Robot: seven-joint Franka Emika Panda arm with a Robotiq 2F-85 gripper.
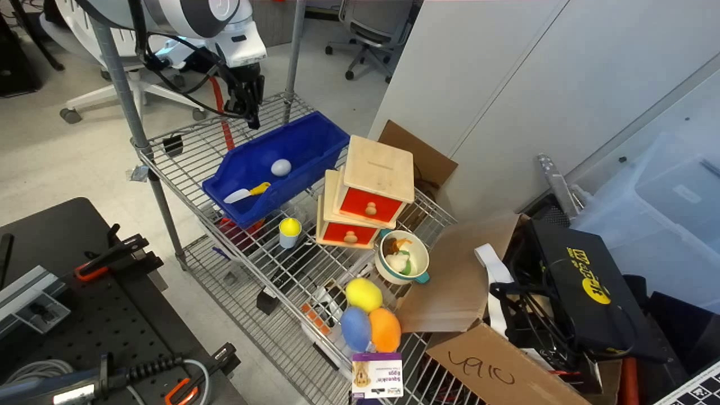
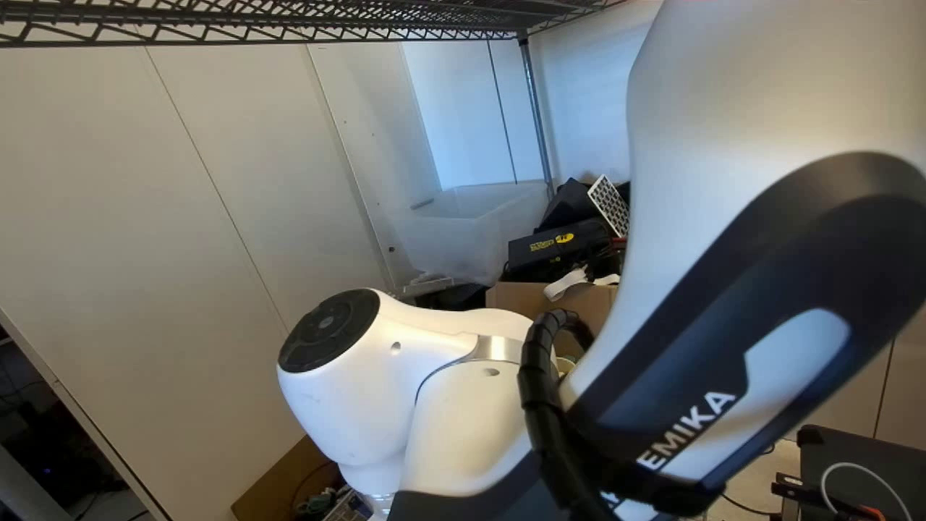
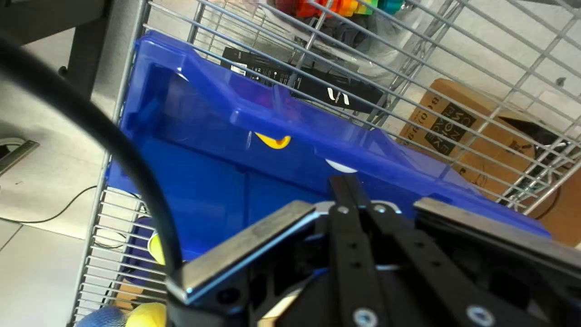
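A blue bin (image 1: pixel 307 138) rests on the wire shelf, and its long wall (image 3: pixel 321 136) crosses the wrist view. Inside it lie a white egg-shaped object (image 1: pixel 281 167) and a toy knife (image 1: pixel 246 192) with a yellow handle. In the wrist view, only slivers of the white object (image 3: pixel 342 165) and the yellow handle (image 3: pixel 273 141) show past the wall. My gripper (image 1: pixel 253 124) hangs above the bin's back-left rim. Its two fingertips (image 3: pixel 344 182) meet, with nothing visible between them. Exterior view 2 shows mostly the arm (image 2: pixel 486 408); the gripper is hidden there.
Beside the bin stand a grey cup (image 1: pixel 289 233) with a yellow top and stacked wooden drawer boxes (image 1: pixel 378 169). A bowl (image 1: pixel 402 256) with small items, several plastic eggs (image 1: pixel 364 295) and a cardboard box (image 1: pixel 466 297) fill the right side. A shelf post (image 1: pixel 121 81) rises left of the arm.
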